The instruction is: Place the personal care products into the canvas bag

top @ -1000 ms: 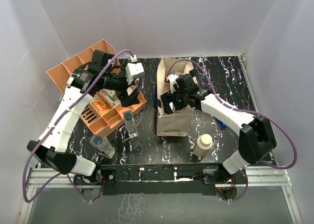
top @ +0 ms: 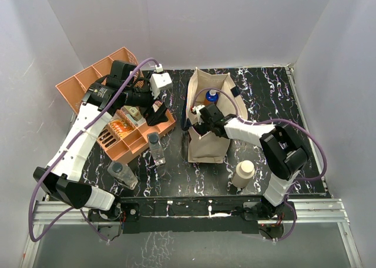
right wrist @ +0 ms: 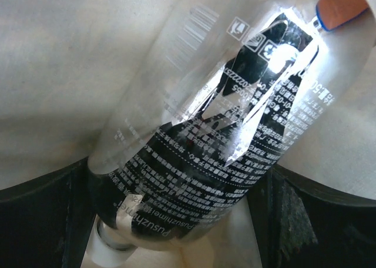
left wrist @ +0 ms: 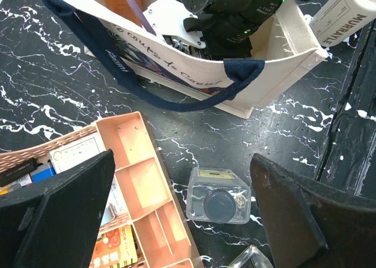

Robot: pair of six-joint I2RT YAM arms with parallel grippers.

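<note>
The canvas bag (top: 211,150) stands at the centre, an orange bottle with a blue cap (top: 212,96) inside. My right gripper (top: 202,124) is down inside it; its view shows open fingers around a silvery bottle with a black label (right wrist: 200,133), lying in the bag. My left gripper hangs open over the peach organizer, near a clear bottle (left wrist: 218,194). Another clear bottle (top: 122,175) stands front left, and a white bottle (top: 243,175) front right.
The peach organizer (top: 141,140), holding small packets, fills the left back. The dark table (top: 276,97) is mostly clear right of the bag. Grey walls enclose the back and sides.
My right arm has shifted inward and swung forward over the bag, its gripper moving down inside. The left arm is unchanged.
</note>
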